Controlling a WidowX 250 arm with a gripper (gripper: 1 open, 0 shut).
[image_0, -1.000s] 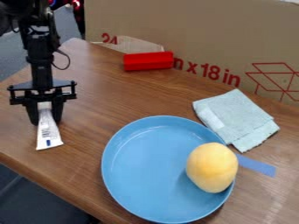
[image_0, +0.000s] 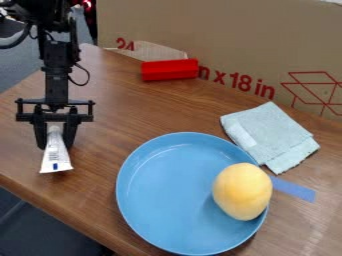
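Note:
At the left edge of the wooden table, my gripper (image_0: 55, 134) is shut on a white tube (image_0: 55, 160), which points toward the front with its flat end lowest in view. A blue plate (image_0: 167, 200) lies to the right, apart from the tube, with a round yellow object (image_0: 242, 191) on its right part.
A folded light cloth (image_0: 267, 135) lies right of centre, beside a strip of blue tape (image_0: 294, 189). A red block (image_0: 170, 69) is at the back, in front of a cardboard box (image_0: 234, 40). The middle of the table (image_0: 147, 115) is clear.
My gripper and the tube in it have shifted very slightly to the right and downward in view. Everything else is unchanged.

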